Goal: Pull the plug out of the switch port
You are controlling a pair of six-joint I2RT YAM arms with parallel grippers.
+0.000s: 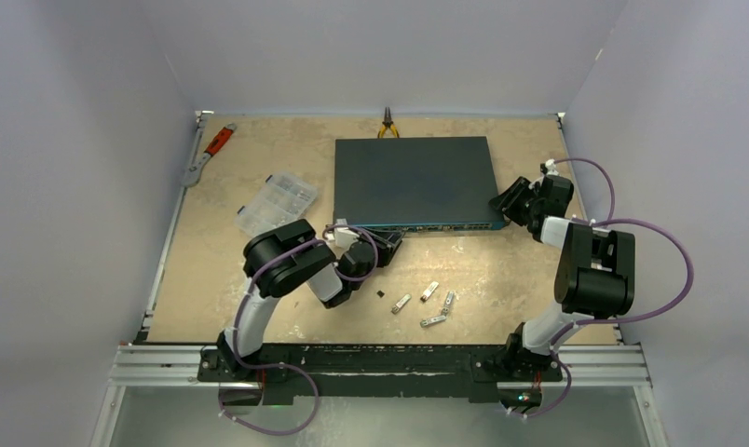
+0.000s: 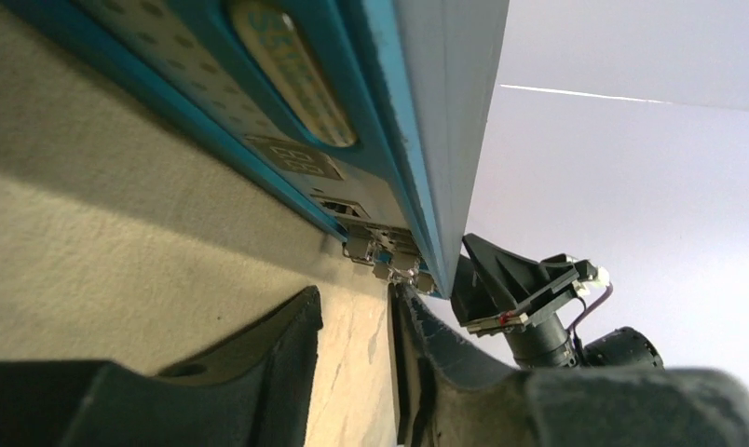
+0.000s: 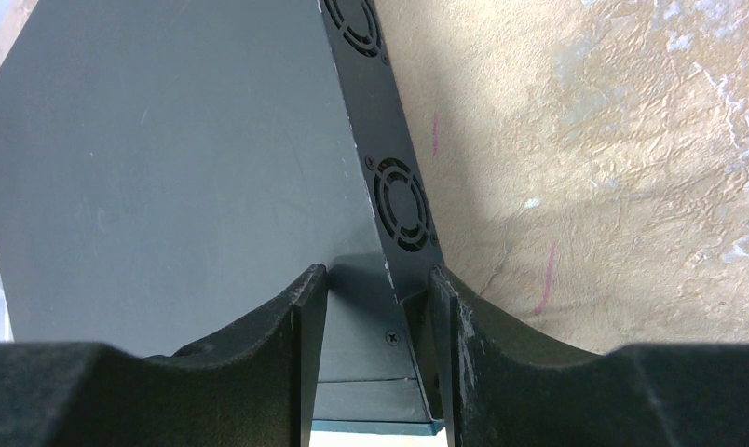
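Observation:
The dark switch (image 1: 413,182) lies flat, its blue-edged port side facing the front of the table. In the left wrist view, small metal plugs (image 2: 357,244) stick out of ports near the far end of that face. My left gripper is open, with an empty gap between its fingers; the plugs appear beyond the fingertips, and no contact shows. From above, it sits low against the port side, left of its middle. My right gripper is part open at the switch's right front corner, one finger over the top, the other beside the vented side.
Several loose metal modules (image 1: 429,291) and a small black bit (image 1: 381,293) lie in front of the switch. A clear compartment box (image 1: 276,203) is to the left, a red-grey cutter (image 1: 209,154) farther back. Yellow-handled pliers (image 1: 388,125) rest behind the switch.

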